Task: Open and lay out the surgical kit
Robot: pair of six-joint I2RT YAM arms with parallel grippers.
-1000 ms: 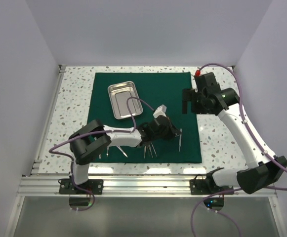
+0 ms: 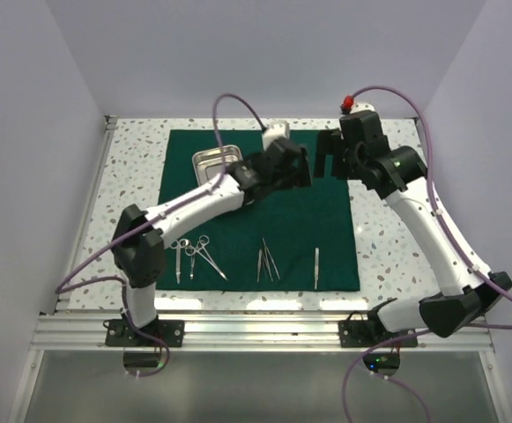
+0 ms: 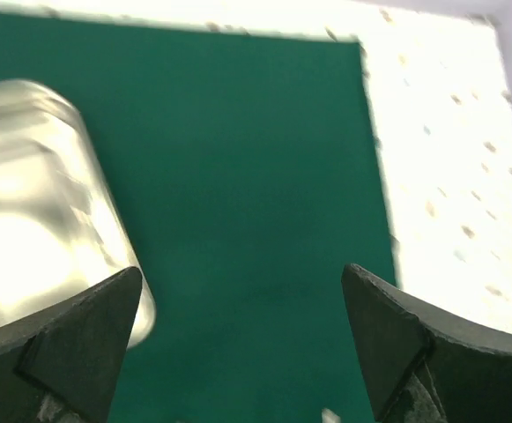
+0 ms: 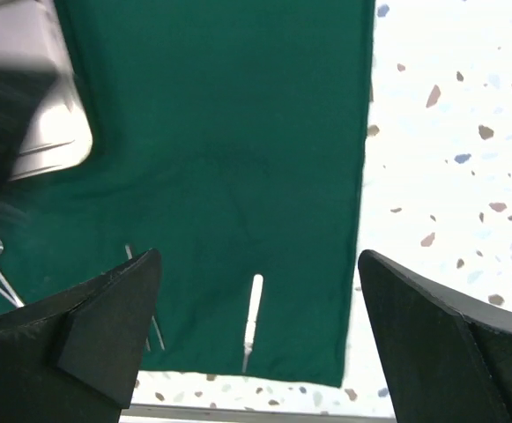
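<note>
The green cloth (image 2: 326, 220) lies spread flat on the table. On its far left part sits the silver tray (image 2: 197, 167), partly covered by my left arm; its floor looks bare in the left wrist view. Along the front of the cloth, from left to right, lie several scissor-handled instruments (image 2: 208, 256), thin tweezers (image 2: 268, 263) and a scalpel (image 2: 316, 269). My left gripper (image 2: 305, 167) is open over the cloth, right of the tray, with nothing between its fingers. Close by on its right, my right gripper (image 2: 322, 154) also stands open and empty, above the cloth's far right part.
The speckled tabletop (image 2: 388, 247) is clear to the right of the cloth. Both grippers are close together, and the left one's blurred dark parts intrude at the left of the right wrist view. Grey walls (image 2: 26, 176) border the table.
The scalpel, earlier at my left gripper, now lies on the cloth at front right. My left arm has swung away toward the back, uncovering the instruments. The right gripper has shifted slightly left and back.
</note>
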